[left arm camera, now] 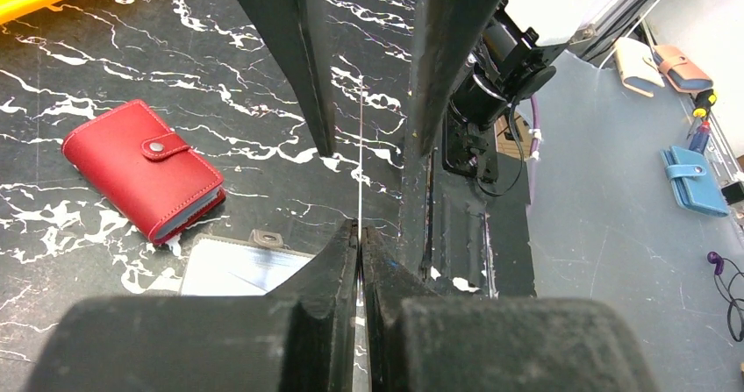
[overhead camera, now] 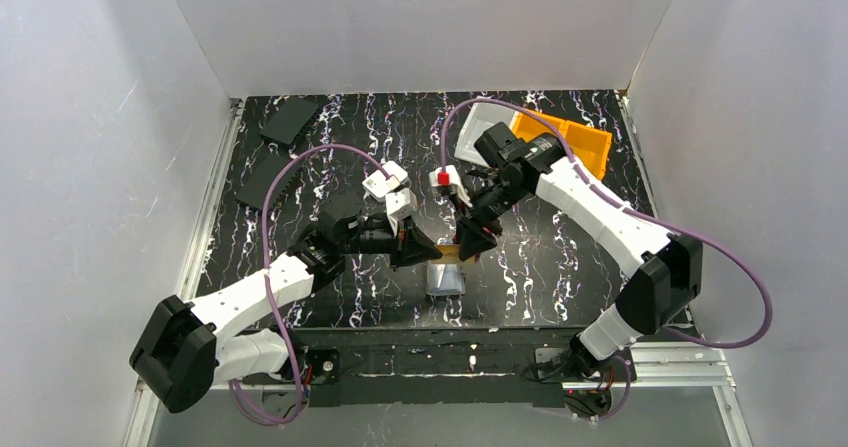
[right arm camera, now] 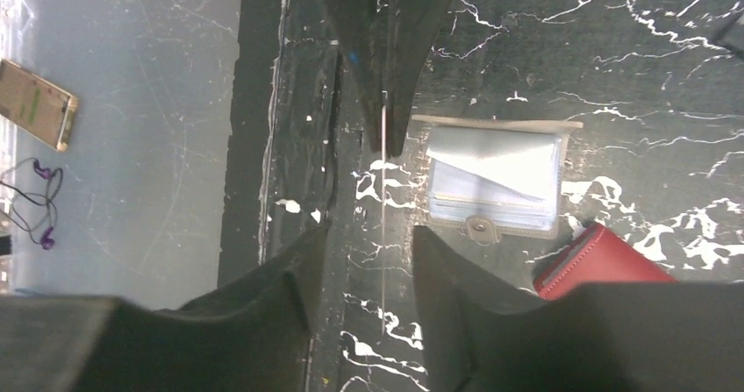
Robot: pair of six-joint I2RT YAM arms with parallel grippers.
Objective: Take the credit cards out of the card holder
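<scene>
A thin yellow card (overhead camera: 449, 253), edge-on in both wrist views, is held in my left gripper (overhead camera: 429, 254), which is shut on it. My right gripper (overhead camera: 473, 249) is part open around the card's other end; contact is unclear. Below lies an open clear card holder (right arm camera: 491, 168) with a snap tab, its inside pale. A red closed card holder (left arm camera: 140, 168) lies beside it, hidden under my right arm in the top view.
An orange bin (overhead camera: 590, 152) and a white tray (overhead camera: 470, 137) stand at the back right, two dark pads (overhead camera: 265, 182) at the left. The table's front edge (overhead camera: 440, 329) is just below the clear holder.
</scene>
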